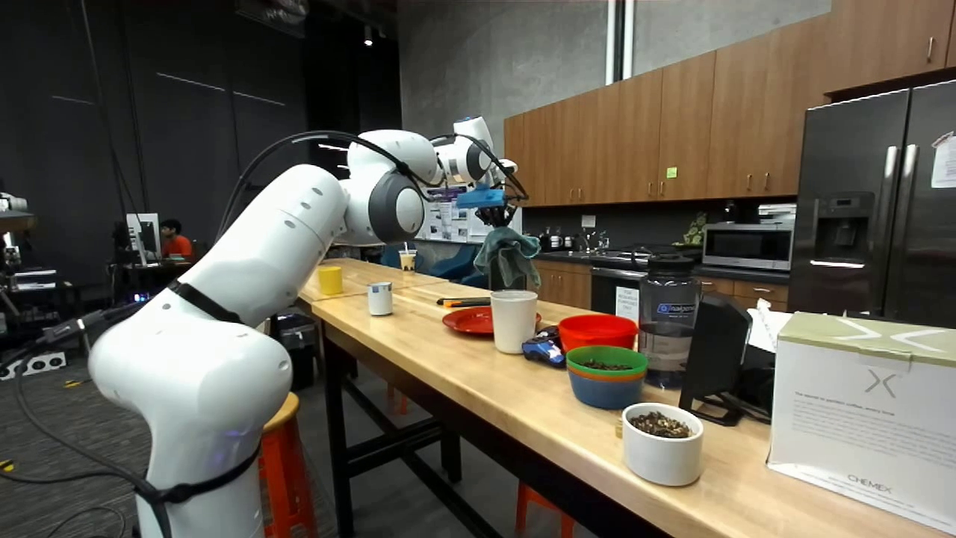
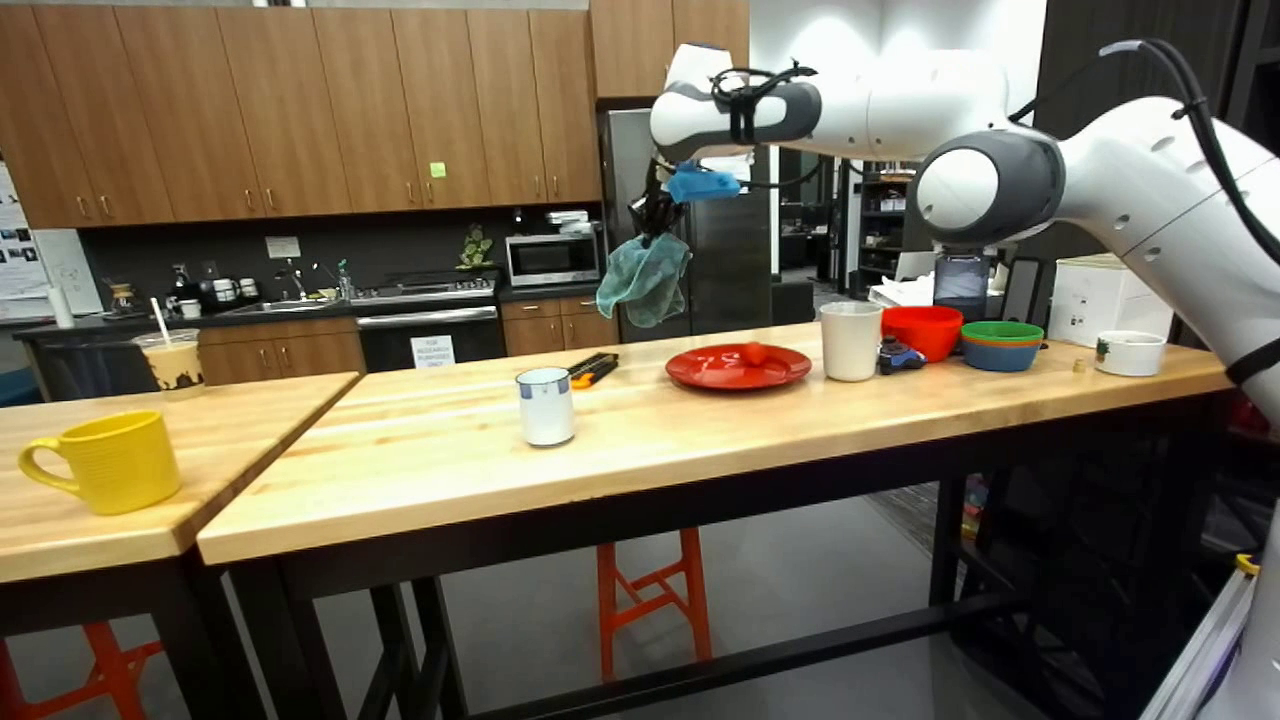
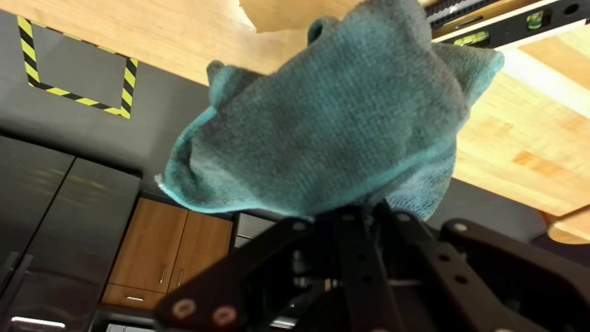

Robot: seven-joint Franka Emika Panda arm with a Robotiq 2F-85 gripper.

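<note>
A teal cloth (image 3: 332, 116) hangs from my gripper, whose dark fingers are shut on it in the wrist view. From outside, the same cloth (image 2: 645, 280) dangles in the air above the far side of the table, apart from the tabletop. In the first exterior view the cloth (image 1: 507, 252) shows above and behind the white cup (image 1: 514, 321), with the gripper (image 1: 495, 217) over it. Part of the grip is hidden by the cloth's folds.
On the wooden table (image 2: 456, 456) stand a red plate (image 2: 740, 367) with a red object, a white-and-blue mug (image 2: 546, 406), a black-and-orange tool (image 2: 591, 368) and several bowls at the right. A yellow mug (image 2: 120, 462) is at the left. The table's front middle is clear.
</note>
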